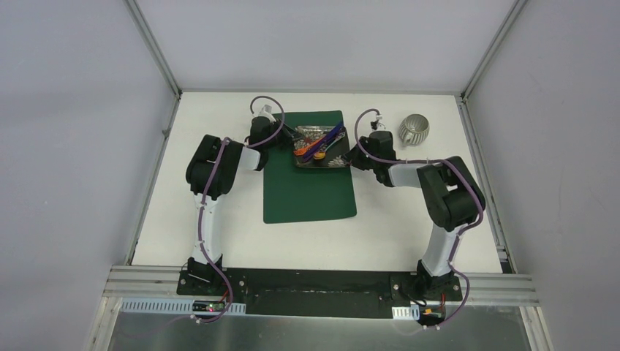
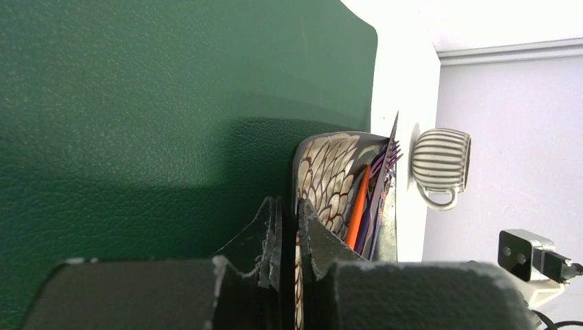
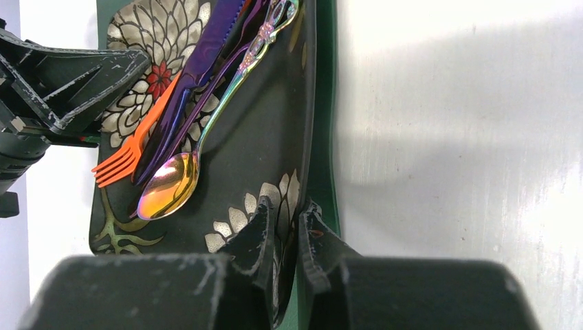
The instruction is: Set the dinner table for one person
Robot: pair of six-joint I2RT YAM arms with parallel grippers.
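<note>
A dark patterned rectangular tray (image 1: 325, 161) sits over the back half of a green mat (image 1: 307, 197), carrying an orange fork (image 3: 124, 157), a purple knife (image 3: 199, 58), a rainbow spoon (image 3: 170, 185) and other purple cutlery, partly hidden. My left gripper is shut on the tray's left rim, and my right gripper is shut on its right rim. A striped cup (image 1: 414, 129) stands at the back right, off the mat, also seen in the left wrist view.
The mat's front half is bare. The white tabletop (image 1: 307, 245) is clear in front of the mat. Walls border the table at the back and both sides.
</note>
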